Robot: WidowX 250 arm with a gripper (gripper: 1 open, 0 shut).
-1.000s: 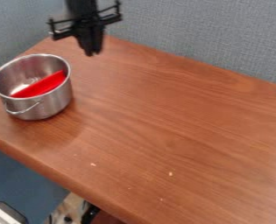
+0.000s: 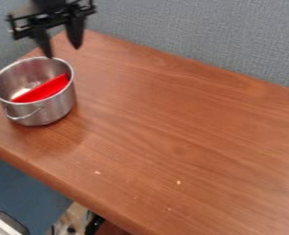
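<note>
A steel pot (image 2: pixel 34 108) with a wire handle rests at the left edge of the wooden table, with a red elongated object (image 2: pixel 46 89) lying inside it. My black gripper (image 2: pixel 61 49) is above the pot's back side at the top left, its two fingers spread apart, with nothing visible between them.
The wooden table (image 2: pixel 183 138) is bare across the middle and right, apart from small specks. A grey fabric wall (image 2: pixel 220 37) runs along the back. Cables and other items lie below the table's front left edge.
My gripper has moved left from over the table behind the pot to above the pot's back. The pot and red object look unchanged.
</note>
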